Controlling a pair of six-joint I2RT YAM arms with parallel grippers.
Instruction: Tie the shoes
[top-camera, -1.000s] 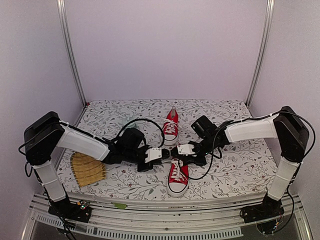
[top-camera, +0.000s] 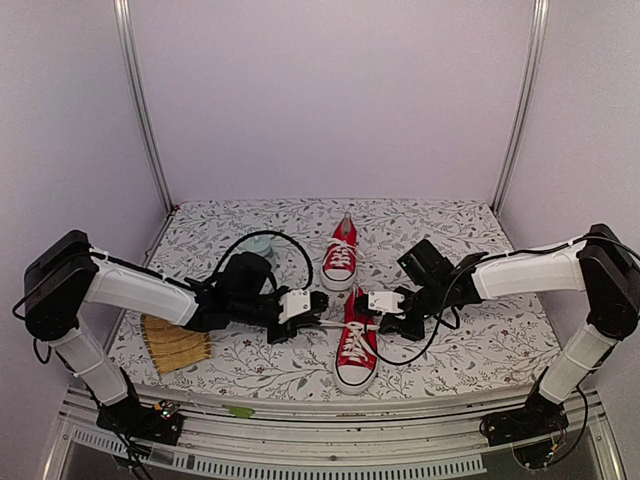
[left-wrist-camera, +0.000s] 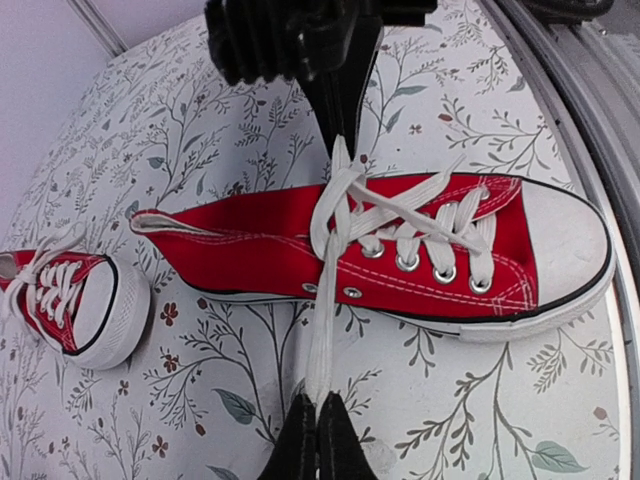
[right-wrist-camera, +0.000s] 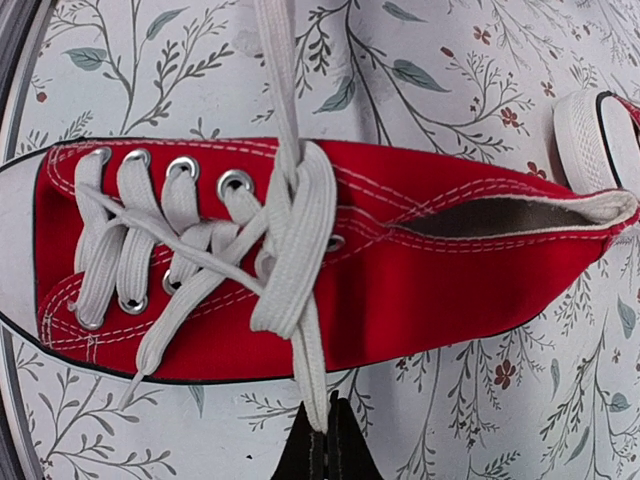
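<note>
The near red shoe (top-camera: 355, 358) lies between my two grippers, its white toe toward the front edge. Shut on a white lace strand, my left gripper holds it stretched out on the left side. From the other side my right gripper is shut on another lace strand (right-wrist-camera: 310, 370). The strands meet in a knot (right-wrist-camera: 300, 240) lying over the shoe near the top eyelets. A loose lace end (right-wrist-camera: 150, 350) trails across the shoe's side in the right wrist view. The other red shoe (top-camera: 340, 255) stands farther back, its laces lying on it.
A brown woven mat (top-camera: 176, 342) lies at the left. Behind the left arm sits a pale round object (top-camera: 258, 246), partly hidden. A green scrap (top-camera: 240, 411) is at the front edge. Floral table (top-camera: 450, 375) is clear at front right.
My grippers have moved apart, left one leftward and right one rightward, drawing the lace strands longer between them. Both shoes have stayed in place.
</note>
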